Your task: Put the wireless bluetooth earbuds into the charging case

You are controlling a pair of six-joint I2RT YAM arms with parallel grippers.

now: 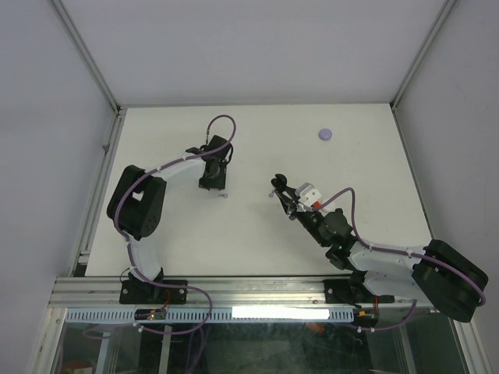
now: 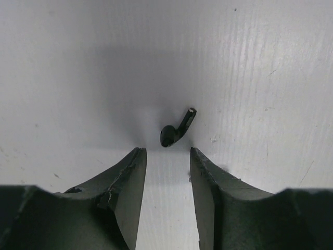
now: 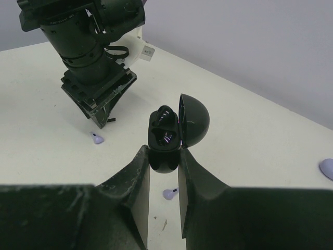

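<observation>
A black charging case (image 3: 164, 136) with its rounded lid (image 3: 194, 121) raised is held upright, my right gripper shut on its lower part. Dark slots show inside, but whether an earbud sits in them I cannot tell. On the white table lies a black earbud (image 2: 179, 127), its stem slanting up and right in the left wrist view. My left gripper is just above it, part open, with the earbud ahead of the gap between its fingertips and nothing visibly gripped. From above, the left gripper (image 1: 212, 186) hides that earbud.
Two small lilac earbuds lie loose: one (image 1: 223, 195) close beside the left gripper, another (image 3: 170, 194) below the held case. A lilac oval case (image 1: 324, 134) rests at the back right. Wide stretches of the white table (image 1: 265, 241) are clear.
</observation>
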